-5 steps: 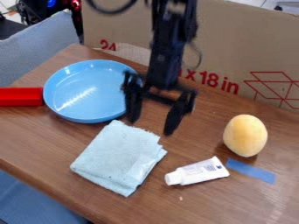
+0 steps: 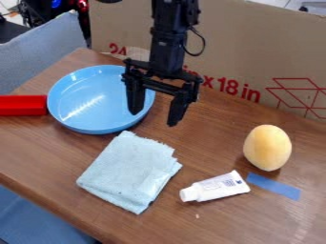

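My black gripper point(image 2: 155, 103) hangs open over the wooden table at the right edge of a blue plate point(image 2: 90, 100), its two fingers apart with nothing seen between them. A folded pale blue cloth point(image 2: 128, 172) lies on the table below it. A white tube point(image 2: 214, 187) lies to the cloth's right, and a yellow egg-shaped object point(image 2: 266, 147) stands at the right.
A red object point(image 2: 21, 105) lies left of the plate. A blue tape strip point(image 2: 273, 186) is on the table at the right. A cardboard box point(image 2: 254, 57) walls off the back. Bare wood lies between the gripper and the yellow object.
My gripper has risen and shifted slightly left toward the plate. The objects on the table have not visibly moved.
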